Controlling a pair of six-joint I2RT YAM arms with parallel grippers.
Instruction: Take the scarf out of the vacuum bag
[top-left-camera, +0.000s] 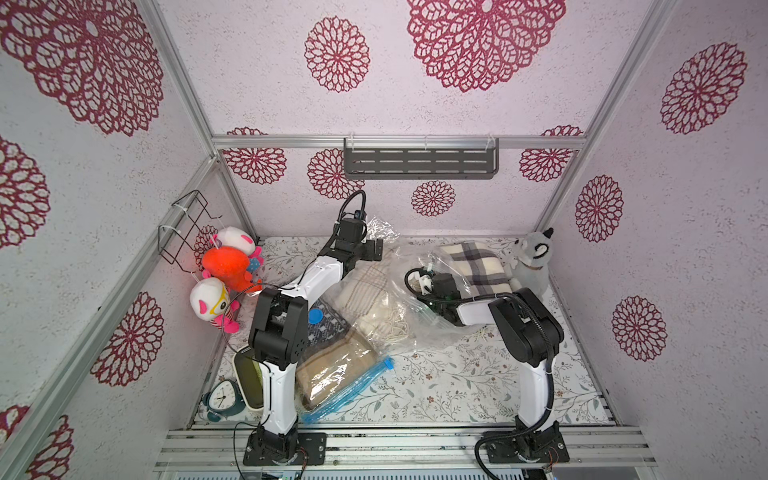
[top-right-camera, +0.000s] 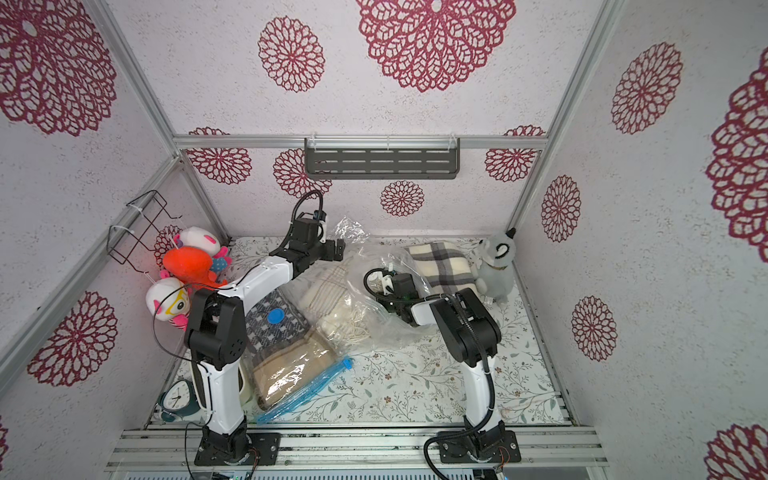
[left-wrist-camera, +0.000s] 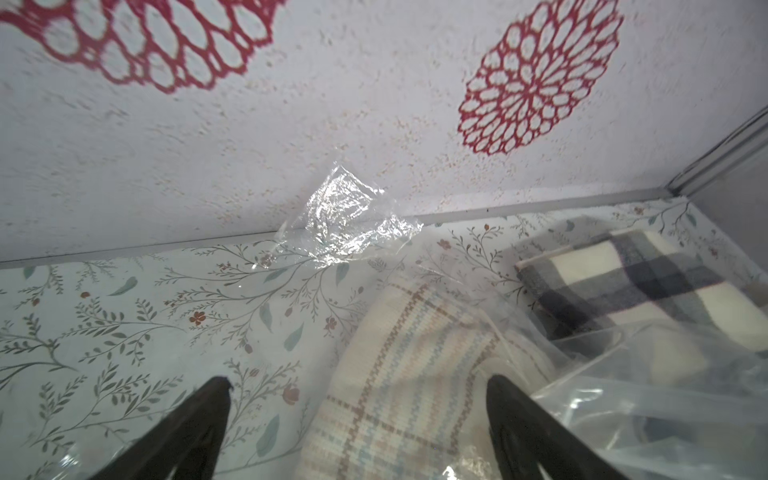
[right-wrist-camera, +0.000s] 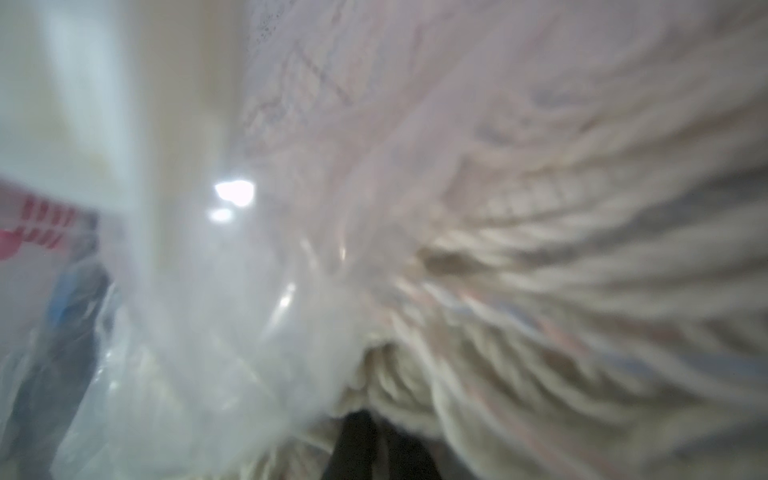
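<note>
The cream plaid scarf (top-left-camera: 361, 292) lies within the clear plastic bag (top-right-camera: 384, 336) in the middle of the table, fringe toward the front. My left gripper stands open above the scarf's back part, nothing held; a shiny piece of plastic lies beyond it by the back wall. My right gripper is down at the fringe among loose plastic, shut; whether anything thin is between its fingers is hidden in the blur.
A black-and-cream plaid cloth (top-left-camera: 476, 264) and grey plush (top-left-camera: 529, 264) sit back right. Plush toys (top-left-camera: 228, 268), a clock (top-left-camera: 224, 397), a tray and another bag with blue zip (top-left-camera: 352, 388) crowd the left. The front right is fairly clear.
</note>
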